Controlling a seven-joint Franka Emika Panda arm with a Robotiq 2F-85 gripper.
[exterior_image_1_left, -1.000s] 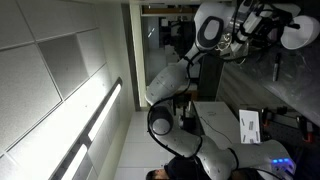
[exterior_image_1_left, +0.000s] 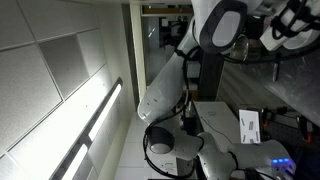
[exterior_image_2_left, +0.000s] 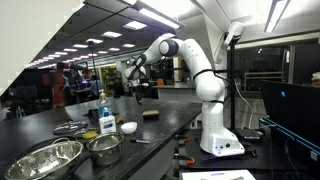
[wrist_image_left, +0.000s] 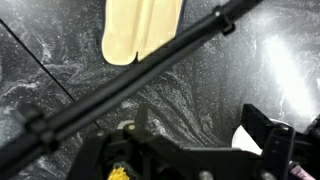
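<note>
My gripper is open in the wrist view, its dark fingers set wide apart with only the black speckled table between them. Ahead of it lies a cream, flat, dark-rimmed piece (wrist_image_left: 145, 28), cut off by the top edge. A white round object (wrist_image_left: 241, 139), probably the bowl, is mostly hidden behind the right finger. Exterior view 2 shows the arm (exterior_image_2_left: 165, 46) reaching over the far side of the table. There, a white bowl (exterior_image_2_left: 129, 128) and a small yellowish item (exterior_image_2_left: 150, 113) stand apart on the dark tabletop.
In exterior view 2, a colander (exterior_image_2_left: 45, 160), a steel pot (exterior_image_2_left: 104, 150) and a clear bottle (exterior_image_2_left: 106, 115) crowd the near left. A yellow item (wrist_image_left: 118, 173) shows at the wrist view's bottom edge. A black cable (wrist_image_left: 105, 97) crosses that view. Bare table surrounds the cream piece.
In exterior view 1, the upper part of the arm has shifted right and looms larger. It now covers more of the table area at the upper right.
</note>
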